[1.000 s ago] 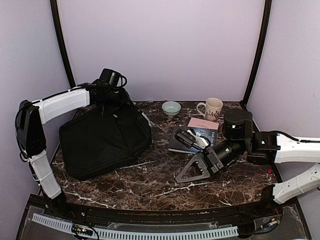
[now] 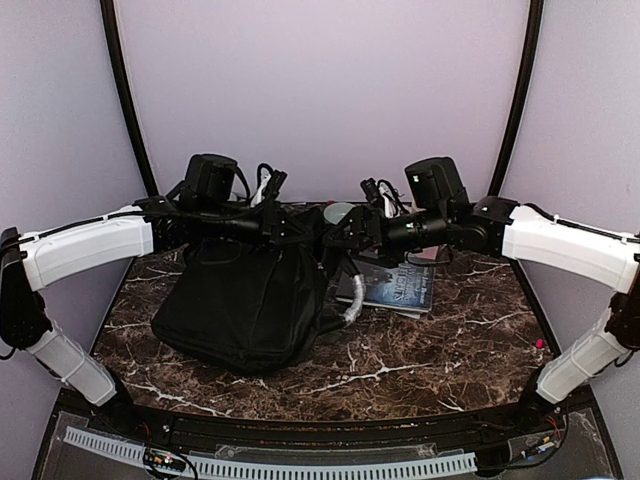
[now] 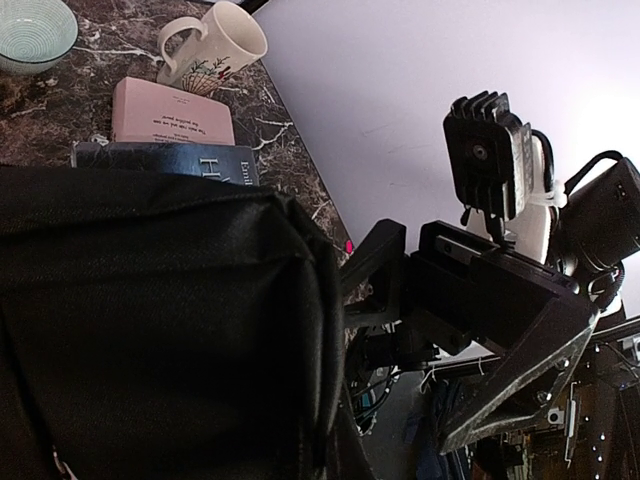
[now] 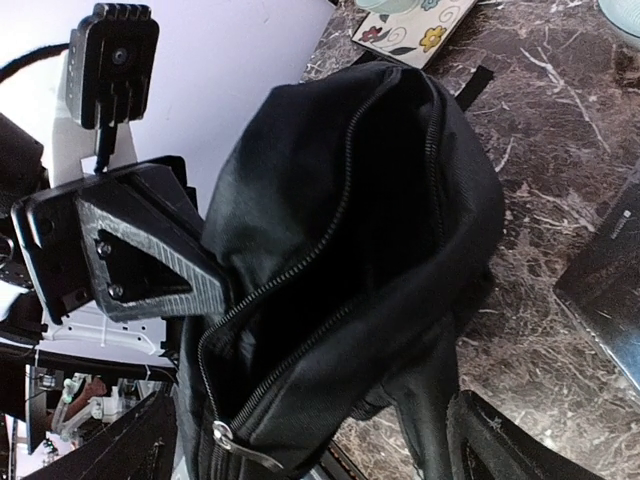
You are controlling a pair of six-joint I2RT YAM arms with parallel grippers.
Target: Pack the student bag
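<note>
The black bag (image 2: 230,310) is raised at the left of the table in the top view, its top fabric held by my left gripper (image 2: 290,225), which is shut on it. In the right wrist view the bag's zipped opening (image 4: 350,230) gapes between the fingers of my right gripper (image 2: 355,230), which is open around that top edge. A stack of books (image 2: 390,290), with a pink one (image 3: 170,115) and a dark blue one, lies right of the bag.
A white mug (image 3: 210,50) and a pale bowl (image 3: 35,30) stand at the back. The front right of the marble table (image 2: 450,360) is clear. Walls bound the sides.
My left gripper has moved right, carrying the bag's top with it. My right gripper has moved toward the back from the front right to the bag's top.
</note>
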